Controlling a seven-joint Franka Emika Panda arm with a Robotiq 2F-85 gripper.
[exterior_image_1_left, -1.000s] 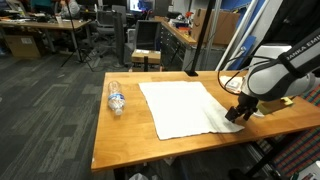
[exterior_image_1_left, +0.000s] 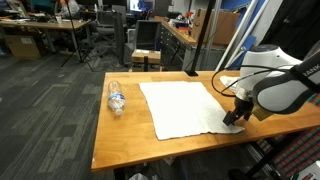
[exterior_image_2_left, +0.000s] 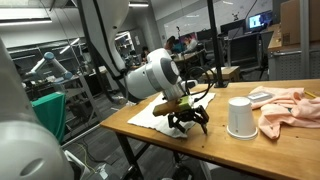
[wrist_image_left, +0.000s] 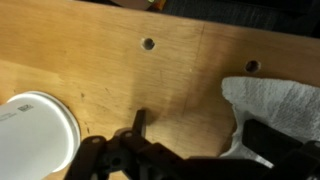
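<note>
A white towel (exterior_image_1_left: 188, 107) lies spread flat over the middle of the wooden table, its near right corner reaching toward the arm. My gripper (exterior_image_1_left: 234, 119) is down low at that corner. In the wrist view the gripper is open, its fingers well apart over mostly bare wood. One finger (wrist_image_left: 262, 138) overlaps the towel corner (wrist_image_left: 285, 97); whether it presses on the cloth cannot be told. From the other side, the gripper (exterior_image_2_left: 188, 122) appears just above the tabletop beside the towel (exterior_image_2_left: 150, 113).
A clear bottle (exterior_image_1_left: 116, 98) lies on its side left of the towel. Close to my gripper is a white cup (exterior_image_2_left: 241, 118), with a crumpled pink and orange cloth (exterior_image_2_left: 286, 112) past it. Bare wood lies along the table's front left.
The arm's white wrist section has shifted and tilted slightly, while the gripper stays at the towel's corner. Towel and bottle have not visibly moved.
</note>
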